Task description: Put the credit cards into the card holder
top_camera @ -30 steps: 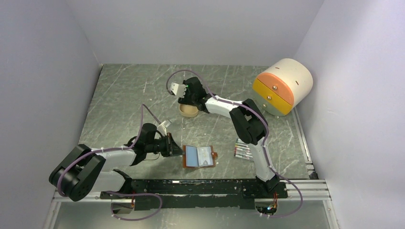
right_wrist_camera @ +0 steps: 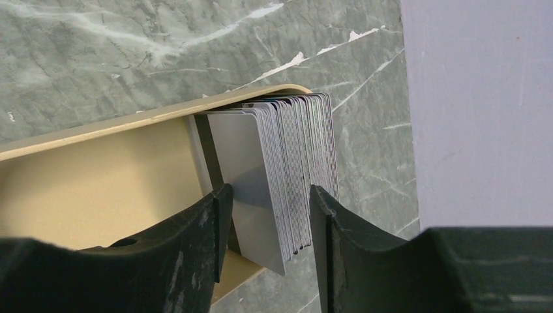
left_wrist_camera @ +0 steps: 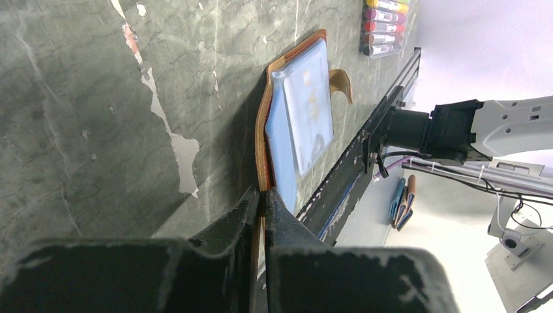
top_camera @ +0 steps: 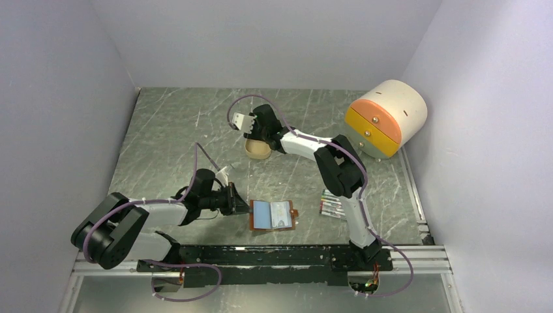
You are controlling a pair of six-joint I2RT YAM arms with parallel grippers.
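The card holder [top_camera: 272, 214] lies spread on the table, a brown cover with clear bluish sleeves. In the left wrist view my left gripper is shut on the brown edge of that card holder [left_wrist_camera: 261, 140]. A thick row of grey-white credit cards [right_wrist_camera: 274, 169] stands at one end of a beige box. My right gripper is part open over these cards, its left finger [right_wrist_camera: 223, 215] against the face of the front card and its right finger [right_wrist_camera: 324, 215] on the far side of the stack. From above, the right gripper's tips are hidden.
The beige box [top_camera: 257, 150] stands in the middle of the table under the right arm. A pack of coloured markers [top_camera: 332, 205] lies right of the card holder. At the back right is a rounded drawer cabinet [top_camera: 388, 117]. The back left is clear.
The left arm has shifted very slightly, and the card holder's edge with it. The right arm stays almost in place above the box.
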